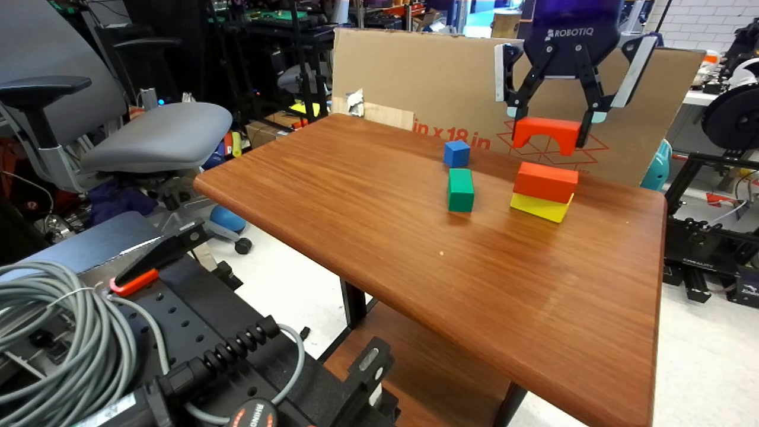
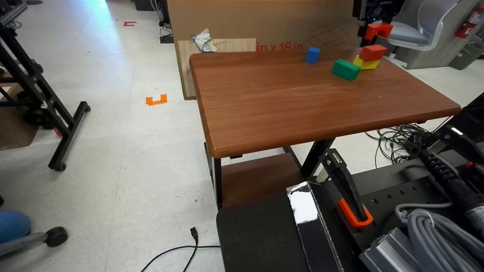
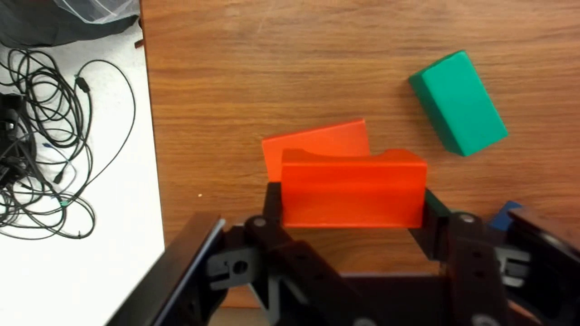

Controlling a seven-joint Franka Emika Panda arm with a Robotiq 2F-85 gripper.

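An orange-red arch block [image 1: 546, 131] is gripped end to end by my gripper [image 1: 548, 132], which holds it in the air with its notch facing down. Under it, a red rectangular block [image 1: 546, 182] rests on a yellow block [image 1: 538, 207] on the table. In the wrist view the arch [image 3: 353, 194] covers part of the red block [image 3: 321, 140], and the yellow one is hidden there. To the left of the stack in exterior view 1 stand a green block [image 1: 461, 191] and, farther back, a blue cube [image 1: 456, 153].
The wooden table [image 1: 384, 206] is bare over its left and front parts. A cardboard panel [image 1: 427, 78] stands upright along its back edge. In the wrist view, tangled cables [image 3: 54, 141] lie on the floor past the table's edge.
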